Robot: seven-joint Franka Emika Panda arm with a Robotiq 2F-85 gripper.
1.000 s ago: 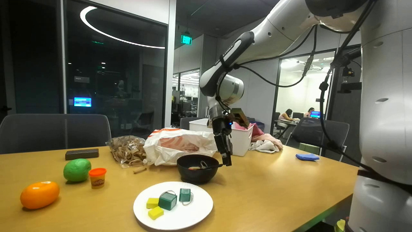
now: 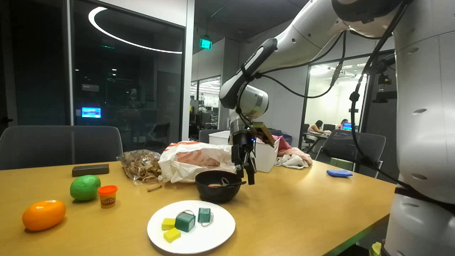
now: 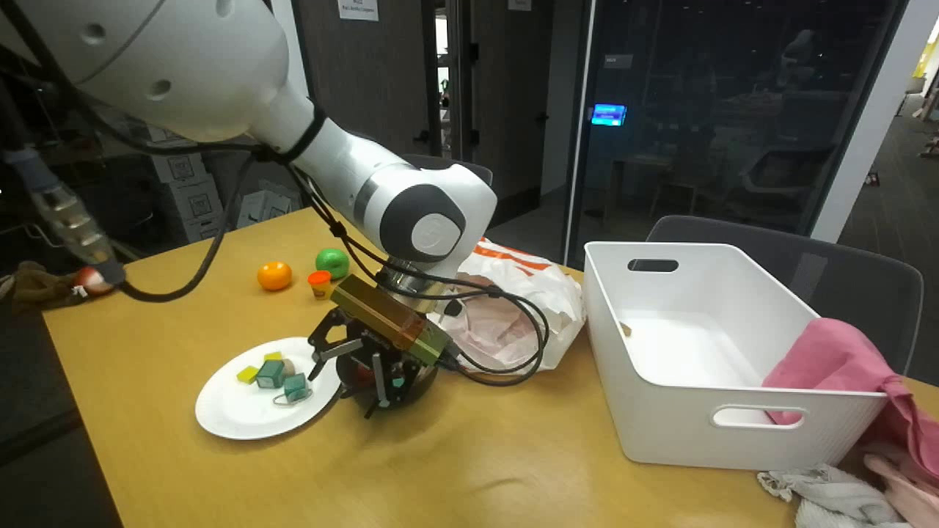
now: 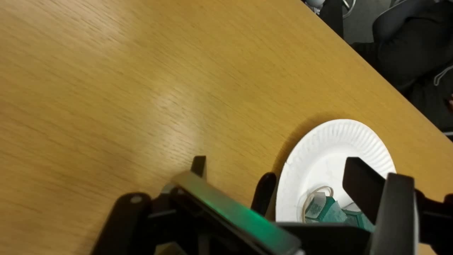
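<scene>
My gripper (image 2: 245,175) is open beside the right rim of the black bowl (image 2: 215,192), its fingers pointing down. A dark handle (image 2: 237,184) sticks out over that rim towards the fingers. In the wrist view its rounded end (image 4: 264,187) shows in the gap between the spread fingers, apart from both. Something ring-shaped and pale lies inside the bowl; its details are unclear. The white plate (image 2: 158,234) in front carries two green blocks (image 2: 185,222) with loops and two yellow blocks (image 2: 172,235). From the second exterior view, my gripper (image 3: 343,392) covers much of the bowl.
Behind the bowl lie a white plastic bag (image 2: 172,165) and a bag of brown bands (image 2: 143,165). A white bin (image 3: 678,422) stands farther back. An orange fruit (image 2: 44,215), green fruit (image 2: 85,187) and small tub (image 2: 108,196) sit left. Table right of the bowl is clear.
The gripper's fingers, close together a second ago, now stand spread apart. The arm has shifted very slightly left. Bowl, plate and blocks have stayed put.
</scene>
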